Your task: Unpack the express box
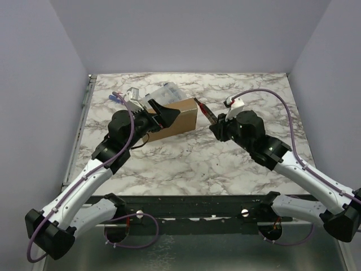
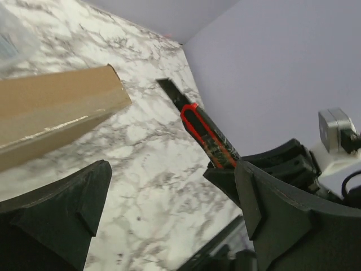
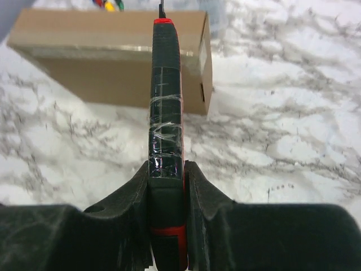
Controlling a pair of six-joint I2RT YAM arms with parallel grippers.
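The black-and-red box cutter (image 3: 166,113) is gripped at its rear end by my right gripper, its blade end pointing away and free. In the left wrist view the cutter (image 2: 204,129) slants up to the left, out of that gripper's reach. My left gripper stands open, empty between its fingers. From above, the left gripper (image 1: 167,114) covers part of the brown cardboard box (image 1: 183,125). The box shows behind the cutter in the right wrist view, and its front left part is hidden by the left arm in the top view.
Behind the box lies a clear plastic case (image 1: 170,92). A blue-handled tool (image 1: 115,98) rests at the table's back left. Bare marble (image 1: 248,84) spreads over the right and front of the table.
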